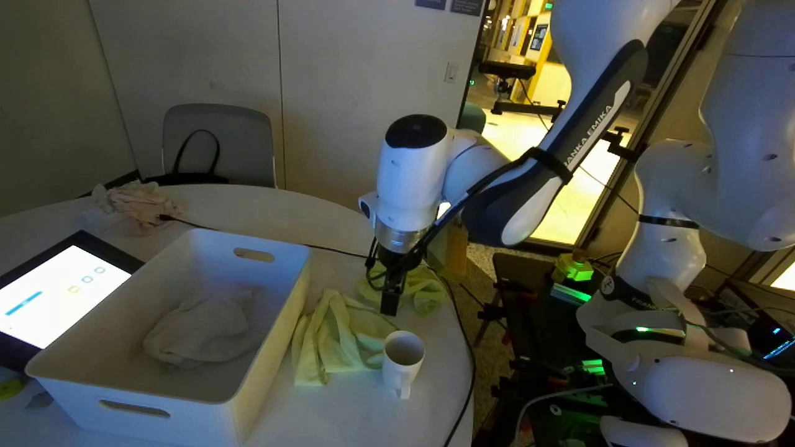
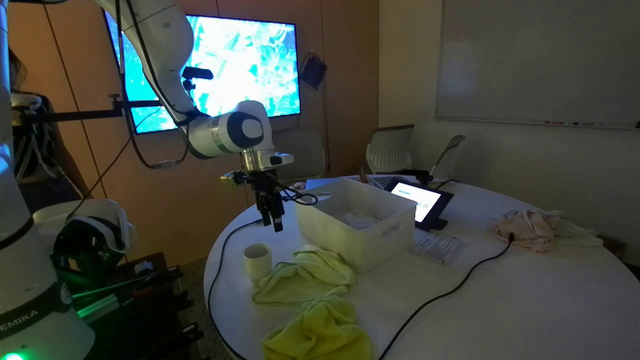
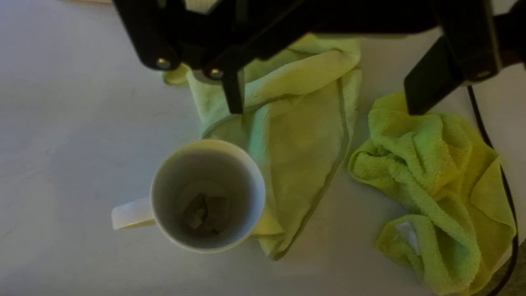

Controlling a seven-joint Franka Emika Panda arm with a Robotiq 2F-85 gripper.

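A white mug stands upright on the table, its handle pointing left in the wrist view, with small dark scraps at its bottom. My gripper is open and empty, its fingers well apart. In exterior view 1 the gripper hangs above the table, a little higher than the mug and behind it. Beside the mug lies a pale green cloth, crumpled. A brighter yellow-green towel is bunched up on the right of the wrist view, apart from the mug.
A large white bin holds a pale cloth. Near it stands a lit tablet. Pinkish cloth lies farther off. A black cable crosses the table, with bare surface around it.
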